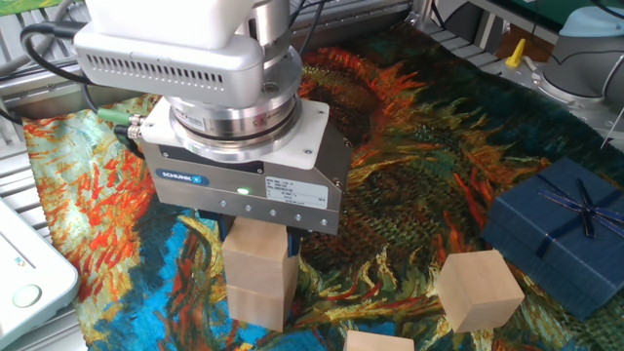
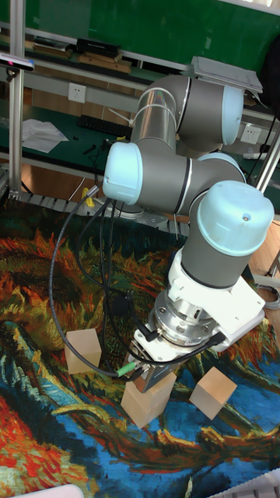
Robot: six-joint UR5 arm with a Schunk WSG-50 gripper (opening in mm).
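Note:
Two plain wooden cubes stand one above the other in exterior view 2, under the arm. The upper wooden cube (image 1: 255,255) lies between the dark fingers of my gripper (image 1: 260,242), which look shut on its two sides. Directly below is the lower wooden cube (image 1: 255,307), roughly in line with it; whether the two touch is hard to tell. In exterior view 3 the stacked cubes (image 2: 148,402) show beneath the gripper, whose fingertips are mostly hidden there by the gripper body and cables.
Another wooden cube (image 1: 480,291) rests on the patterned cloth to the right, and one more (image 1: 378,342) is cut off by the bottom edge. A blue ribboned box (image 1: 561,229) sits at far right. A white device (image 1: 29,278) occupies the left edge. Behind the gripper, the cloth is clear.

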